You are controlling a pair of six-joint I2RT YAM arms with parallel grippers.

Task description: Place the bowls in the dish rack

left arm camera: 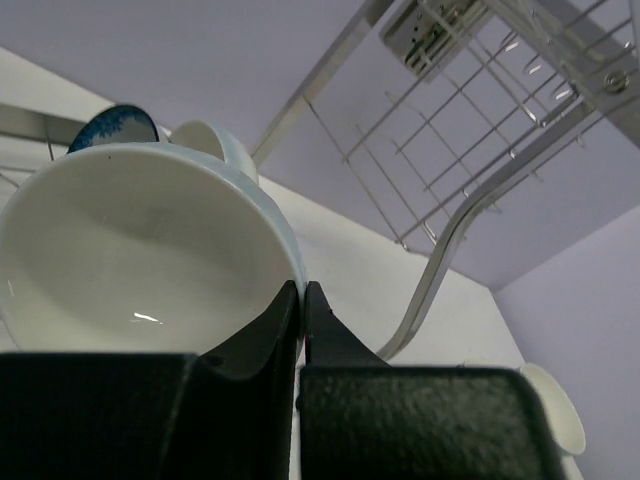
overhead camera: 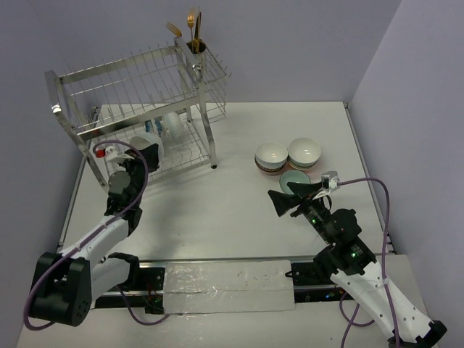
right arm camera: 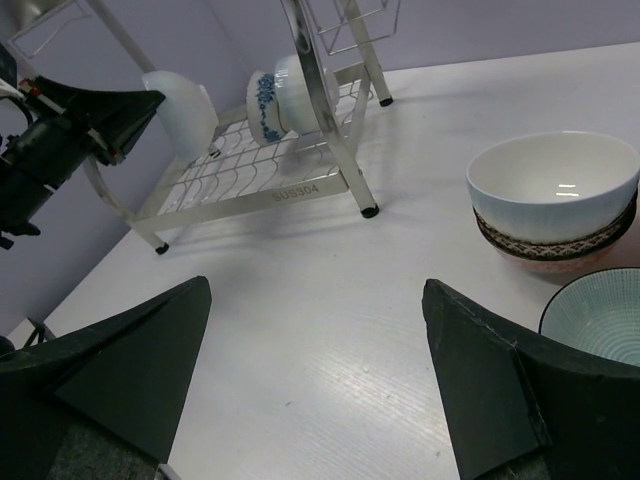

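Observation:
My left gripper is shut on the rim of a white bowl (left arm camera: 150,250), tilted on its side at the front of the dish rack's (right arm camera: 285,195) lower tier. Whether this bowl touches the wires cannot be told. Beyond it on the lower tier stand a blue-patterned bowl (right arm camera: 265,107) and another white bowl (right arm camera: 297,95), both on edge. Over the table at the right, my right gripper (overhead camera: 299,197) is open with nothing between its fingers. Close to it are two bowl stacks topped by white bowls (overhead camera: 272,155) (overhead camera: 304,151) and a green bowl (overhead camera: 291,177).
A cutlery holder (overhead camera: 196,46) with forks hangs at the rack's upper right corner. The rack's front leg (overhead camera: 208,134) stands right of the held bowl. Bare table (overhead camera: 225,210) lies between the arms.

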